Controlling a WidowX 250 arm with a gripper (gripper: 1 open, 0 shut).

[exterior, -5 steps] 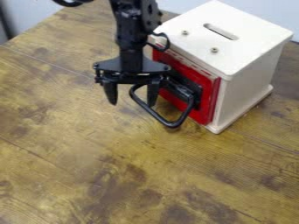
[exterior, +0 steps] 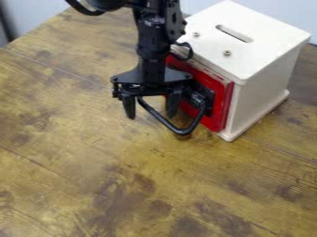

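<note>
A white box point(exterior: 258, 83) stands at the upper right with a red front panel point(exterior: 216, 113). A black looped handle point(exterior: 183, 128) sticks out from black hardware on that panel. My gripper point(exterior: 150, 104) hangs just in front of the panel, its two dark fingers apart on either side of the handle's upper-left end. Whether it touches the handle is unclear, as the black parts overlap.
The wooden table point(exterior: 87, 176) is bare across the left and the foreground. A pale wall shows at the top corners.
My gripper has lowered and shifted a little over the last second, staying by the handle. The box and handle look nearly unchanged.
</note>
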